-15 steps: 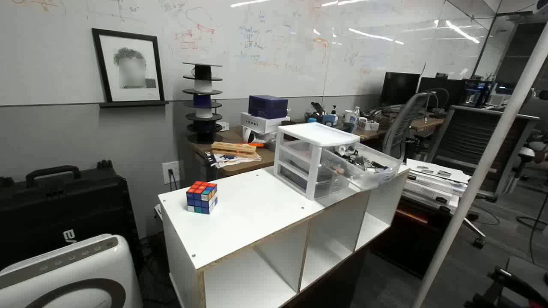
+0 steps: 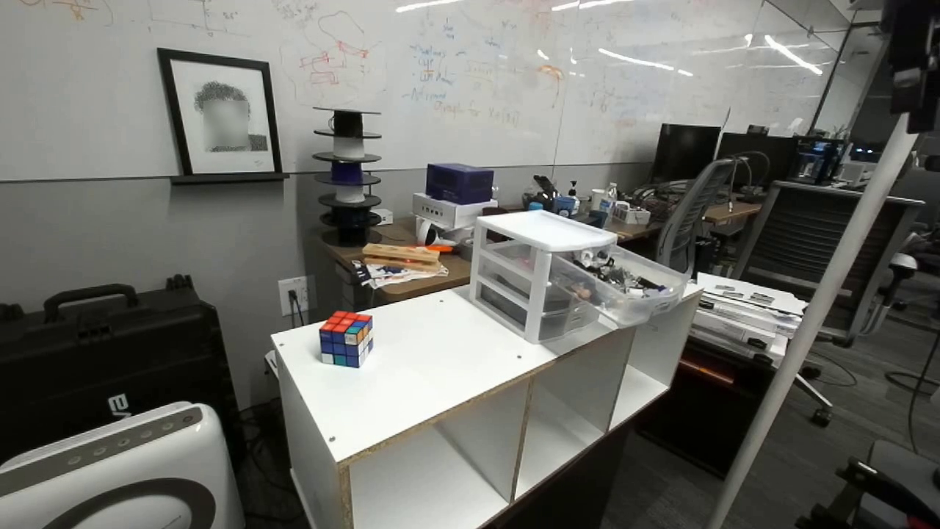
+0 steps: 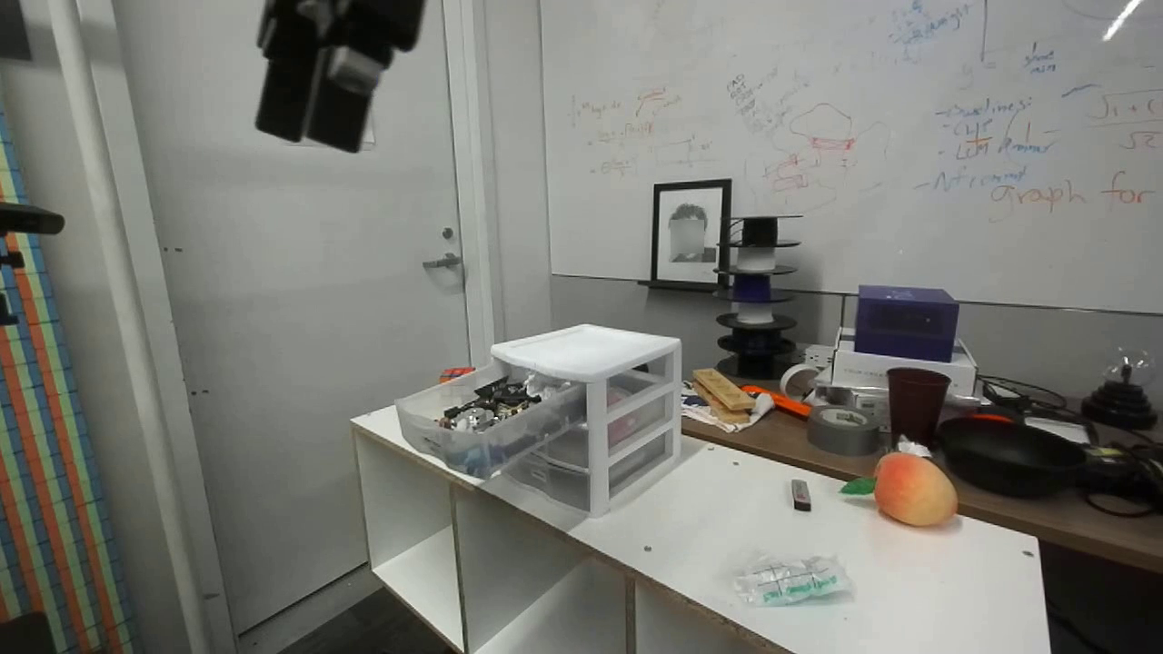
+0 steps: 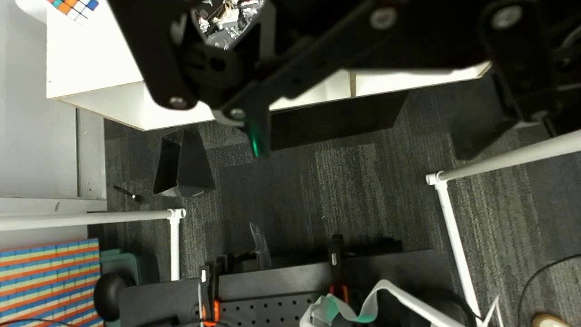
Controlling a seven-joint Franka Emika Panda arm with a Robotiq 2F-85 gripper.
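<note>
My gripper point(image 3: 313, 129) hangs high at the top left of exterior view 2, well clear of the white shelf unit point(image 2: 423, 353). Its fingers stand wide apart in the wrist view, the gap empty: it is open. A Rubik's cube point(image 2: 346, 339) rests on the shelf's end. Farther along stands a clear plastic drawer unit point(image 2: 537, 278) with a white top; its upper drawer point(image 2: 634, 286) is pulled out and full of small parts. Exterior view 2 also shows a peach point(image 3: 913, 490), a small dark stick point(image 3: 801, 495) and a clear packet point(image 3: 793, 579) on the top.
Behind the shelf, a brown desk point(image 3: 709, 436) carries a spool stack point(image 3: 754, 294), tape point(image 3: 842, 430), a dark cup point(image 3: 916, 403) and a pan point(image 3: 1011, 456). White poles point(image 2: 819, 308) frame the workspace. Bare shelf top lies between cube and drawers.
In exterior view 1, a dark part of the arm has come into the upper right corner. The cube and drawers look unmoved.
</note>
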